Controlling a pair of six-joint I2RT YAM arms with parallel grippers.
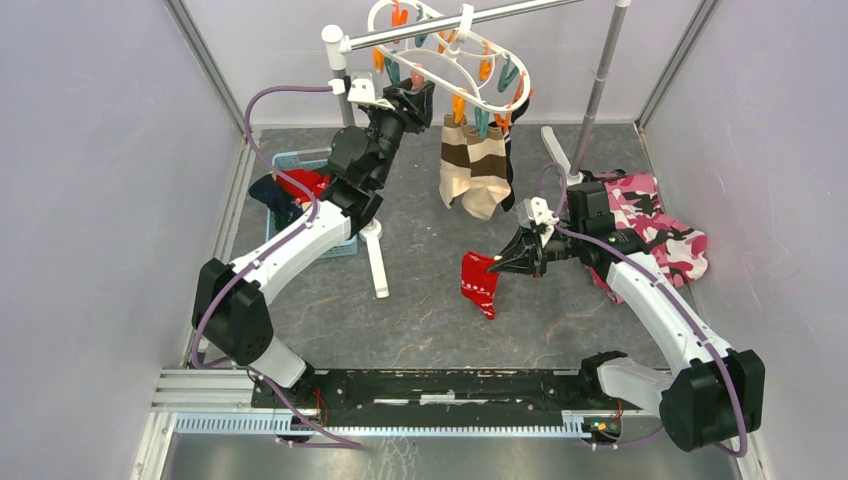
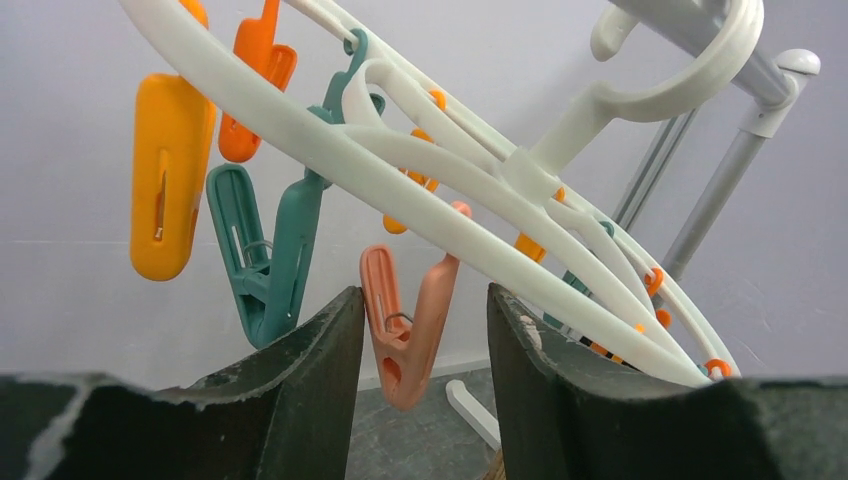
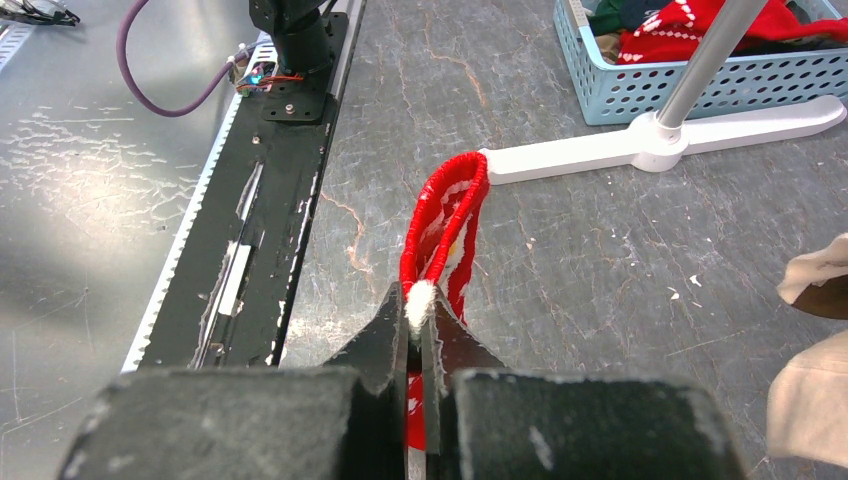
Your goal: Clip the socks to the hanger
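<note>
In the left wrist view, a salmon-pink clip (image 2: 390,330) hangs from the white hanger (image 2: 480,245). My left gripper is partly open around it: the left fingertip is at the clip's left edge, while a gap shows before the right finger. Whether that left finger touches the clip, I cannot tell. A red sock with white marks (image 1: 479,284) dangles over the floor from my right gripper (image 1: 493,266), which is shut on the white patch at its edge. The right wrist view shows the sock's cuff (image 3: 445,215) looped open. Striped beige-brown socks (image 1: 474,165) hang from other clips.
Orange and teal clips (image 2: 295,230) sit left of the pink one on the hanger. A blue basket (image 1: 341,247) holding more socks stands on the left, by a stand pole. Pink camouflage cloth (image 1: 650,225) lies at right. The central floor is clear.
</note>
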